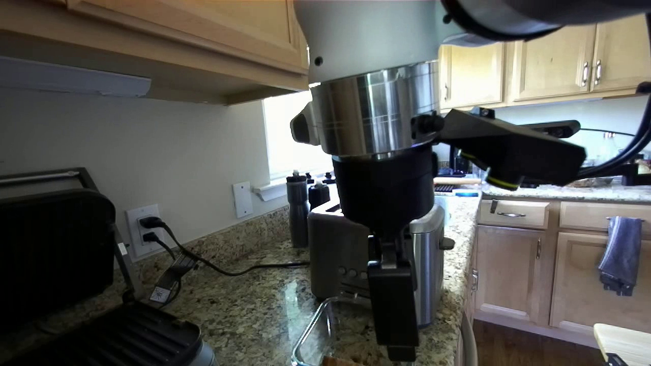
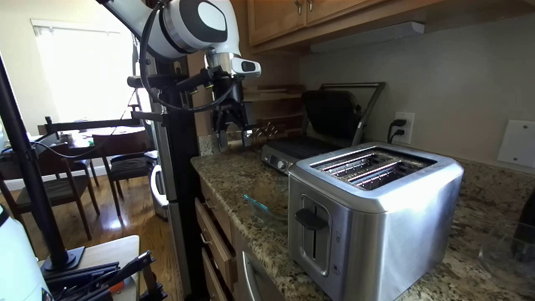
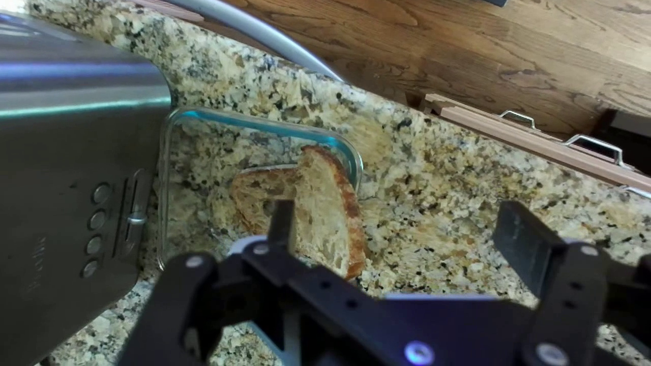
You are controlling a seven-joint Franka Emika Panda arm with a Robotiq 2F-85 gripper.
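Two slices of bread (image 3: 326, 210) lean together at one end of a clear glass dish (image 3: 195, 152) in the wrist view. My gripper stands open above the counter, one finger (image 3: 282, 222) overlapping the bread in that view and the other over bare granite. Nothing is between the fingers. From exterior view 2, the gripper (image 2: 233, 140) hangs pointing down, higher than the counter. A steel toaster (image 2: 376, 210) stands close beside the dish, its slots empty as far as I can see. In exterior view 1 the gripper (image 1: 396, 354) partly covers the toaster (image 1: 335, 256).
An open contact grill (image 2: 296, 148) sits behind the dish, against the wall side. Power cords (image 1: 207, 262) run along the wall. Upper cabinets (image 1: 183, 30) overhang the counter. Bare granite (image 3: 439, 201) lies beside the dish, ending at the counter edge above drawers.
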